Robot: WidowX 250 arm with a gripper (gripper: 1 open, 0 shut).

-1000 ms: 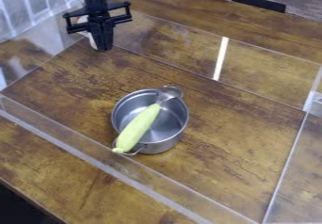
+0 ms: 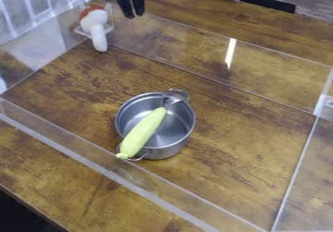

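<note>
My black gripper point(image 2: 120, 0) hangs at the top left, partly cut off by the frame's edge. It is above and apart from a red-and-white object point(image 2: 96, 27), a toy mushroom or similar, at the back left of the wooden table. A steel pot point(image 2: 177, 136) stands at the centre front, with a pale yellow-green corn cob or similar long vegetable point(image 2: 143, 131) lying across it and over its near rim. The gripper is too small and cropped to tell whether it is shut; nothing shows held in it.
Clear low barriers point(image 2: 208, 212) border the wooden surface point(image 2: 260, 158) at front, back and right. The table is clear around the pot and toward the back right. A white panel stands at the far left.
My gripper has moved up and away from the back-left object, uncovering its red top. The pot and the vegetable have not moved.
</note>
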